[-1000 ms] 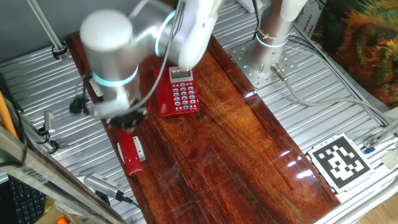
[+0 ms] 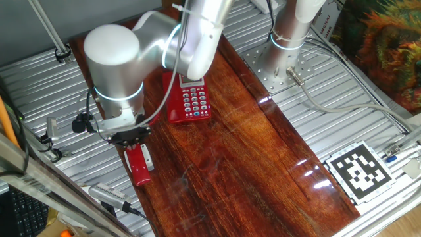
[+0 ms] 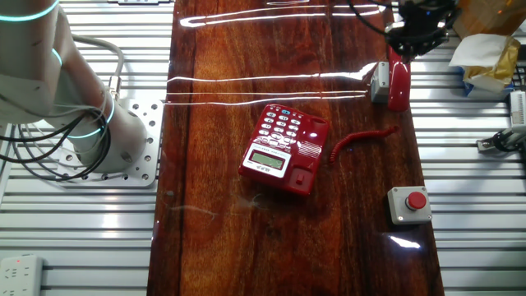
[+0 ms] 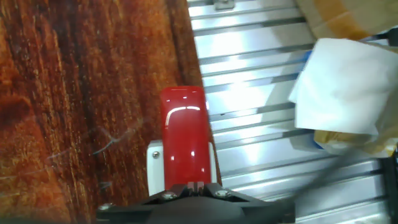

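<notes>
A red telephone handset (image 4: 185, 134) lies lengthwise along the table's edge, over a pale grey block (image 3: 380, 83). The red phone base (image 3: 283, 148), with keypad and small display, sits apart from it on the wooden table. My gripper is over one end of the handset, pointing down. In the wrist view its fingertips appear close together in front of the red surface, and the fingers look shut. No part of the handset can be made out between them. Whether the tips touch the handset cannot be told.
A coiled red cord (image 3: 355, 141) lies beside the phone base. A grey box with a red button (image 3: 409, 205) stands near the table edge. Past that edge are metal slats (image 4: 249, 99) and a white cloth (image 4: 339, 87).
Over the last second my gripper came down toward the handset's far end. Handset and phone base look unmoved.
</notes>
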